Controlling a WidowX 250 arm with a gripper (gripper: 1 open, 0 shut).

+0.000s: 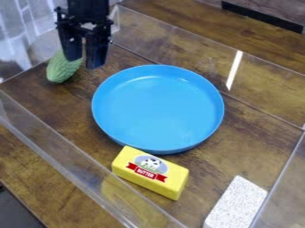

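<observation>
The black gripper [84, 43] hangs at the upper left, by a green, ridged oblong object [62, 69] that rests on the wooden surface. Its fingers point down just above and right of that object; what, if anything, is between them cannot be made out. A large blue plate [158, 107] lies to the right of the gripper.
A yellow butter box [150, 173] lies below the plate, and a white speckled block [234, 205] at the lower right. Clear panels edge the workspace at left and lower right. Bare wood [256, 116] is free right of the plate.
</observation>
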